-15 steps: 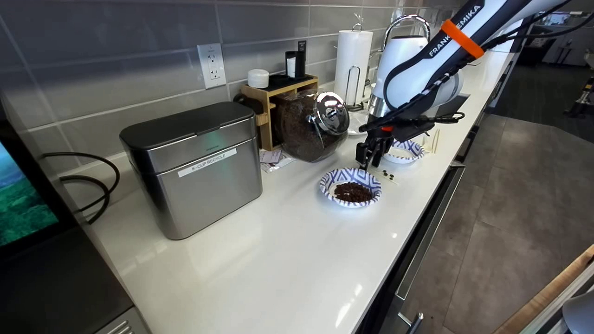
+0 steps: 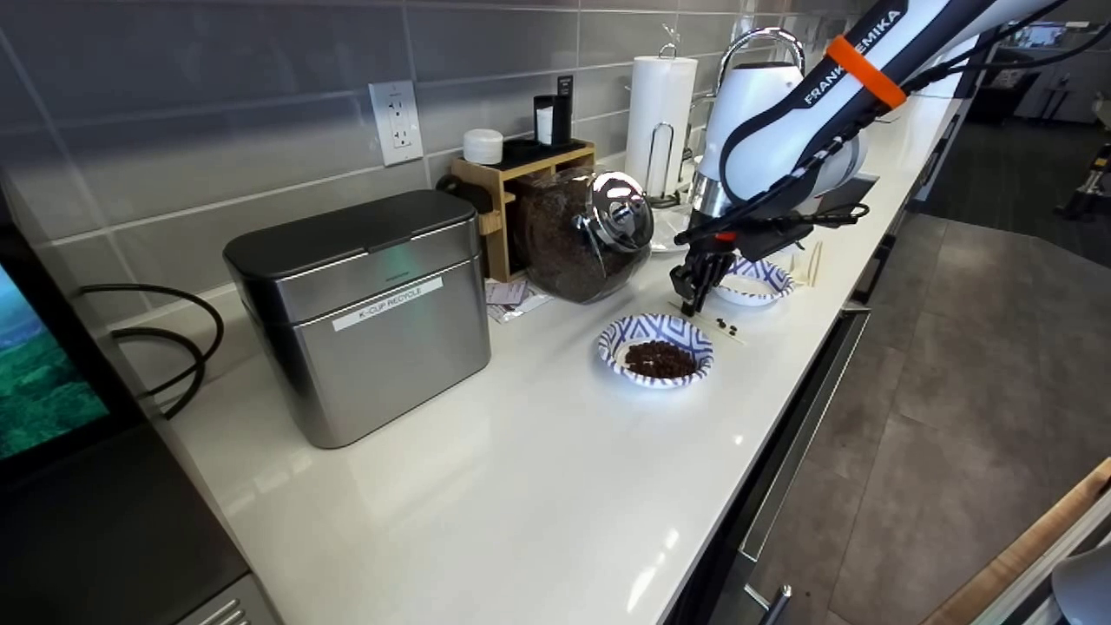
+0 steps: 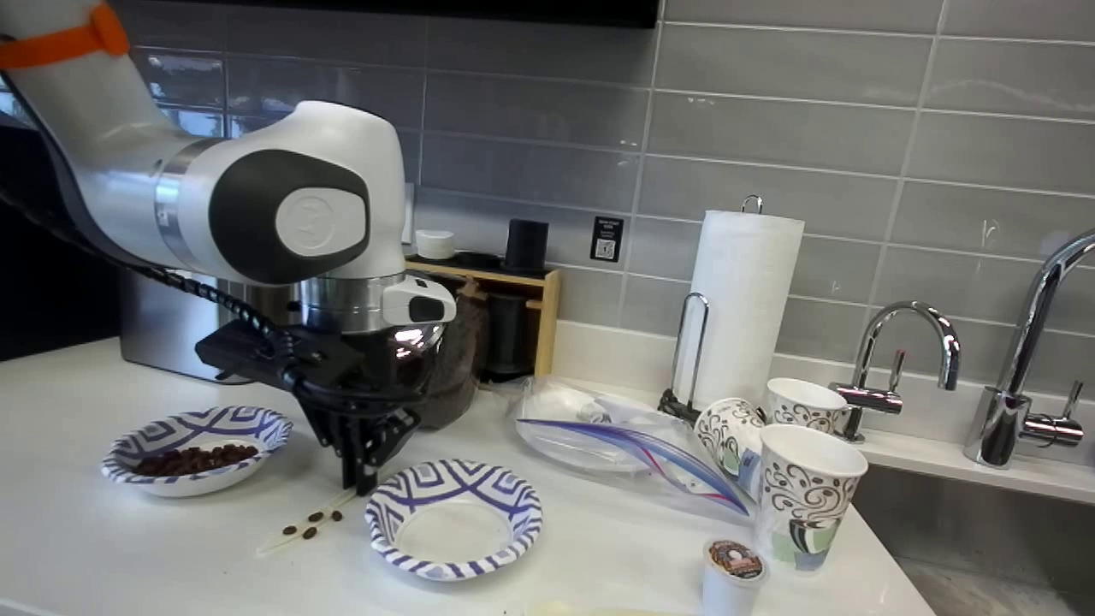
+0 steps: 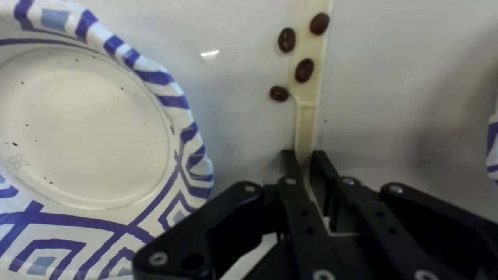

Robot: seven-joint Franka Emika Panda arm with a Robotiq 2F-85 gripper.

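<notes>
A pale plastic knife [image 4: 306, 123] lies on the counter, and my gripper is shut on its handle, one finger on either side. In the wrist view several coffee beans [image 4: 304, 70] lie on and beside the knife's broad end, which runs off the top of the frame. To the left is a blue-patterned paper bowl [image 4: 84, 135], bare but for dark crumbs. A matching bowl [image 3: 198, 482] with a heap of dark beans [image 2: 660, 359] stands on the gripper's other side. The far end of the handle is hidden by the fingers.
Paper cups [image 3: 806, 503], a coffee pod [image 3: 731, 575] and a plastic zip bag [image 3: 616, 436] sit beyond the bare bowl. A bean-filled jar [image 2: 578, 240] and a steel bin [image 2: 380, 323] stand along the wall. The near counter is clear.
The gripper's fingers have come together from both sides onto the knife handle.
</notes>
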